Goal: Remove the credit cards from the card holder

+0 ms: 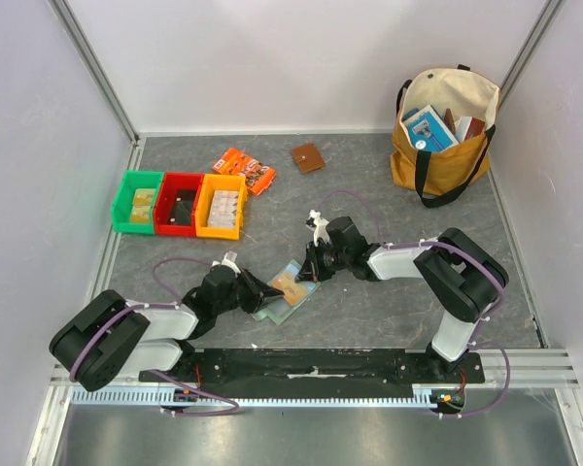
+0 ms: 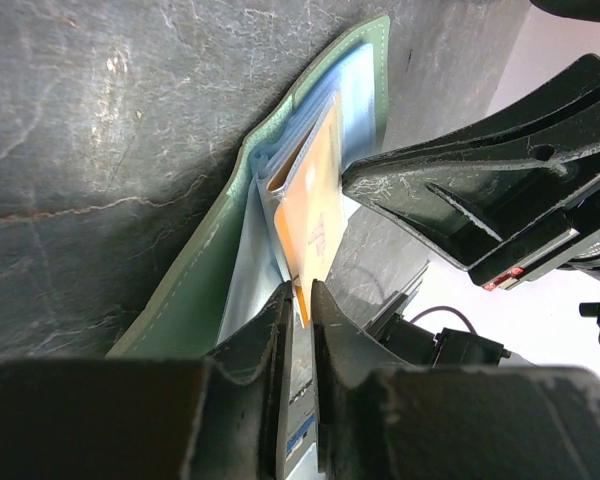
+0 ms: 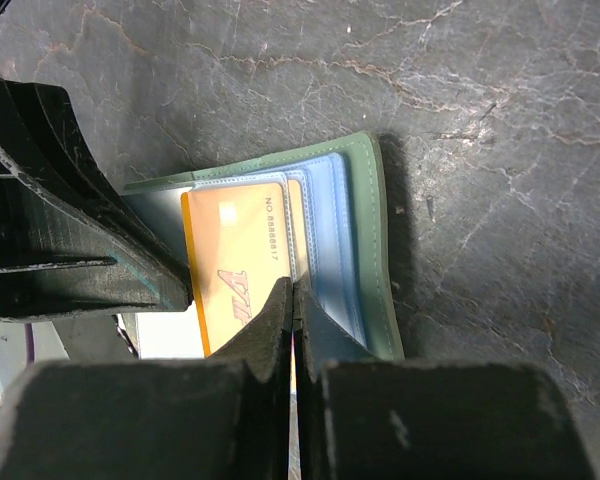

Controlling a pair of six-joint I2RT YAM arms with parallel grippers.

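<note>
The open card holder (image 1: pixel 287 307), pale green with clear bluish pockets, lies on the table between my grippers. A gold card (image 2: pixel 315 205) sticks partly out of its pocket. In the left wrist view, my left gripper is shut on the card's narrow orange edge. The same gold card (image 3: pixel 235 250), with dark lettering, shows in the right wrist view. My right gripper is shut, its tips at the stitched edge of the clear pocket (image 3: pixel 325 230); whether they pinch that edge, I cannot tell.
Green (image 1: pixel 119 209), red (image 1: pixel 165 229) and yellow (image 1: pixel 206 231) bins stand at the back left. Near them lie an orange packet (image 1: pixel 241 167) and a brown wallet (image 1: pixel 308 157). A filled tan bag (image 1: pixel 447 175) occupies the back right. Table space right of the holder is mostly clear.
</note>
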